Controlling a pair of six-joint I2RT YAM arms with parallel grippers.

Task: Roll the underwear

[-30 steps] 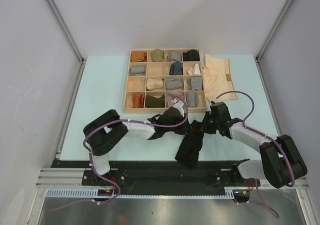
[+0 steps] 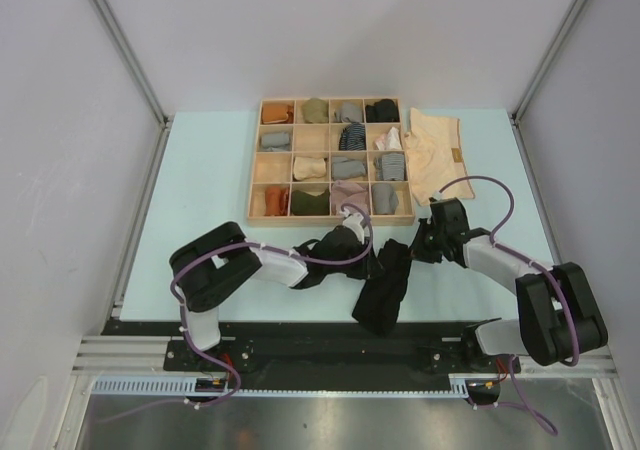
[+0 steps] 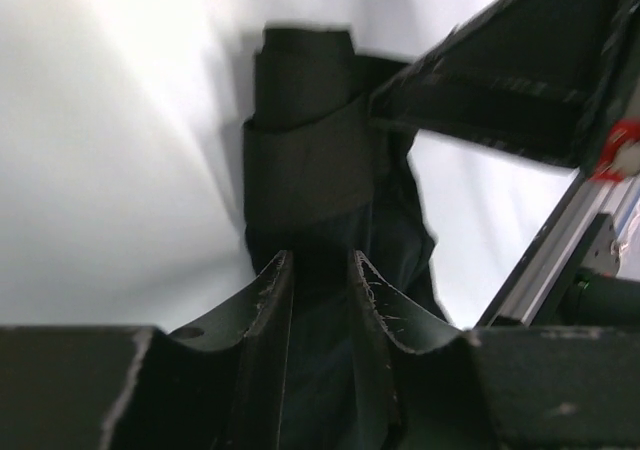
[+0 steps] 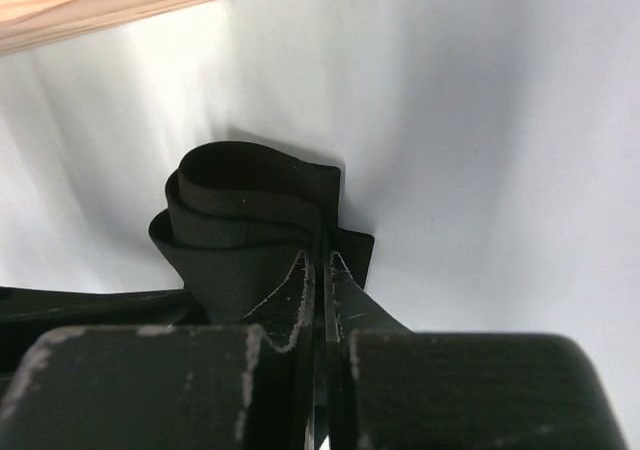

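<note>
A black piece of underwear (image 2: 382, 295) lies lengthwise on the white table, its upper part folded into layers (image 4: 240, 200). My left gripper hangs over its folded length from the left, fingertips apart with dark cloth visible between or beneath them; whether it holds any is unclear. My right gripper is shut at the right side of the folded part, its fingertips together on the cloth edge; whether fabric is pinched between them is hard to see.
A wooden divided organizer (image 2: 255, 170) with folded garments stands behind. A peach cloth (image 2: 430, 160) lies at the back right. The left part of the table is clear.
My right gripper has moved right, and the cloth's upper end has shifted slightly right with it. My left gripper has come a little down toward the front of the table.
</note>
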